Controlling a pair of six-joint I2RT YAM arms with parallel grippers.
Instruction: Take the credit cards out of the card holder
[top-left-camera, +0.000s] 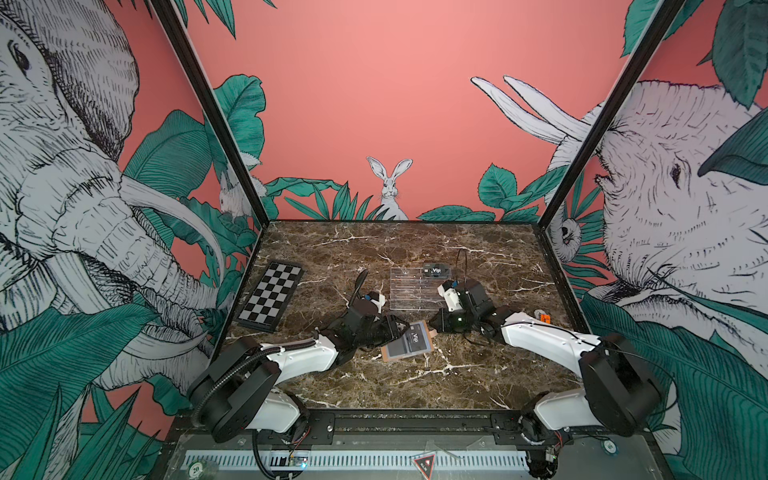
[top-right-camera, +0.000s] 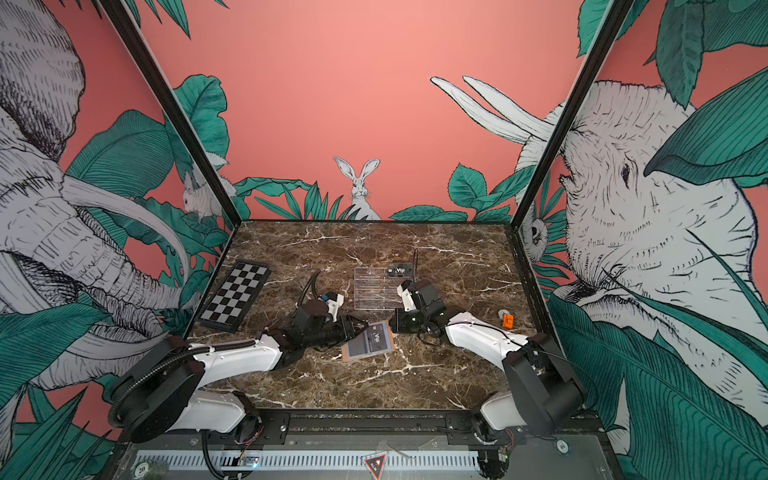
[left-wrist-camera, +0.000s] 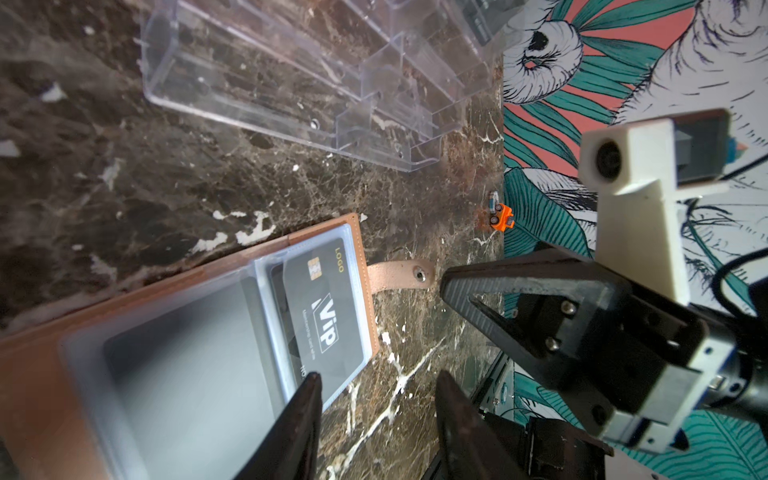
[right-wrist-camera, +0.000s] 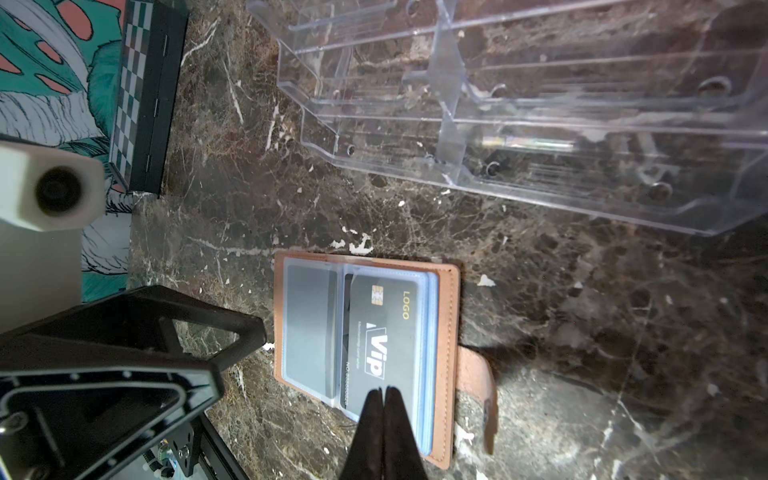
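Observation:
The tan card holder (right-wrist-camera: 448, 360) lies spread open on the dark marble table, with clear sleeves and a snap strap (left-wrist-camera: 400, 274) at its right. A grey "Vip" card (right-wrist-camera: 392, 328) sits in its right-hand sleeve. Over the holder's left part hovers my left gripper, its fingers apart and nothing between them. My right gripper is shut near the holder's right end, with no object showing between its tips. Another "Vip" card (top-left-camera: 436, 271) stands in the back of the clear rack (top-left-camera: 408, 297).
A checkered board (top-left-camera: 272, 295) lies at the left of the table. Toward the right edge is a small orange toy (top-left-camera: 544, 317). The rack stands just behind the holder; the front of the table is clear.

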